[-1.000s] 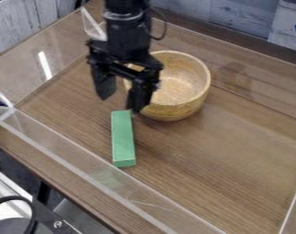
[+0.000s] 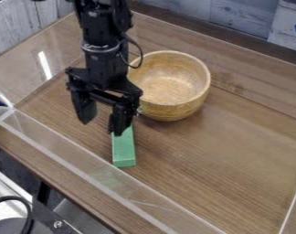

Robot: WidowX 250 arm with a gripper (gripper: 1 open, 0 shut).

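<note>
My black gripper (image 2: 101,115) hangs over the left-centre of the wooden table, its two finger assemblies spread open with nothing visible between them. A green rectangular block (image 2: 122,148) lies just below and right of it, its upper end partly behind the right finger. A light wooden bowl (image 2: 173,84) sits behind and to the right of the gripper, its left side partly hidden by the arm.
The table (image 2: 224,164) is bare on the right and in front. White objects stand at the back corners. A black cable lies at the bottom left, beside the table's edge.
The gripper has moved left and toward the front, away from the bowl, and sits a little lower in the view. The green block and bowl look unmoved.
</note>
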